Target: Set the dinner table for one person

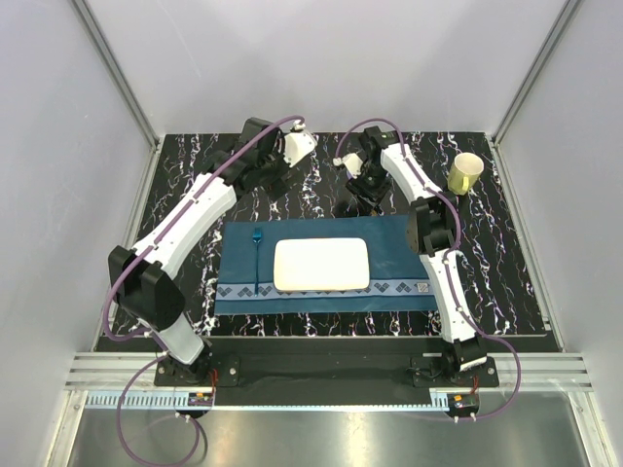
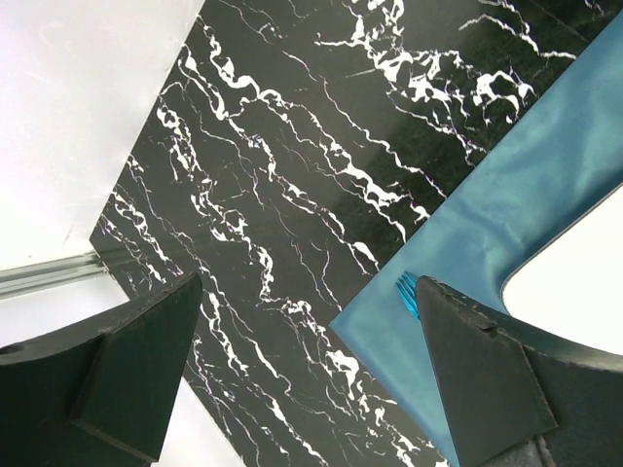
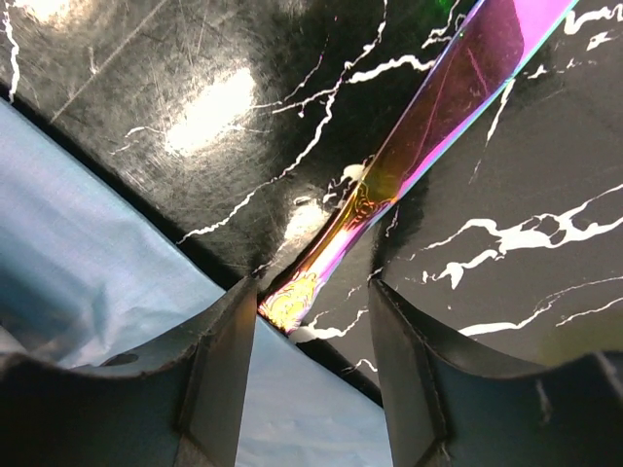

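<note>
A blue placemat point(image 1: 399, 272) holds a white rectangular plate point(image 1: 320, 265), with a blue fork point(image 1: 257, 253) at its left; the fork's tines point(image 2: 407, 292) show in the left wrist view. My left gripper point(image 1: 280, 173) is open above the table, behind the left part of the mat, nothing between its fingers. A shiny multicoloured knife or similar utensil point(image 3: 409, 146) lies on the marble just behind the mat. My right gripper is open low over its near end, one finger either side of the handle.
A yellow mug point(image 1: 462, 167) stands at the back right. The black marble table point(image 1: 506, 282) has free room at the right and behind the mat. Grey walls point(image 1: 555, 195) bound the table.
</note>
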